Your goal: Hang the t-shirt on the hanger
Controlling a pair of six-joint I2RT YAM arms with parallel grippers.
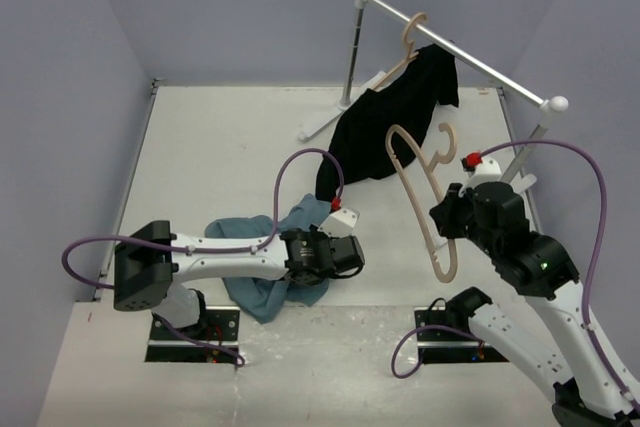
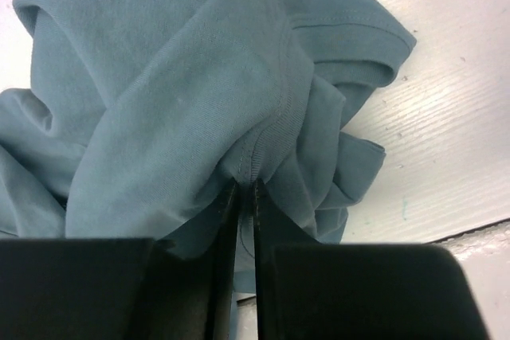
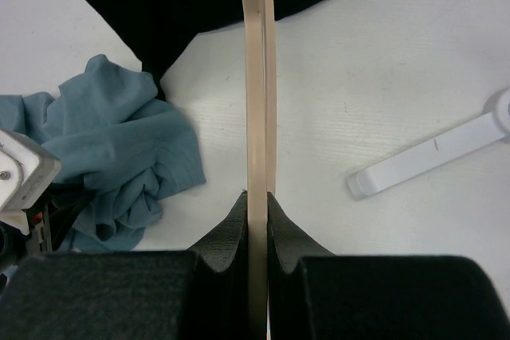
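Note:
The blue-grey t-shirt lies crumpled on the table, partly covered by my left arm. In the left wrist view, the fingers of my left gripper are nearly together, with a thin seamed fold of the t-shirt between them; their tips are down in the cloth. From above, those fingertips are hidden. My right gripper is shut on a beige hanger. This hanger is held up in the air, tilted, right of the t-shirt, with no garment on it.
Behind, a white rack carries another beige hanger with a black garment, whose lower end trails beside the t-shirt. A white rack foot lies on the right. The table's back left is clear.

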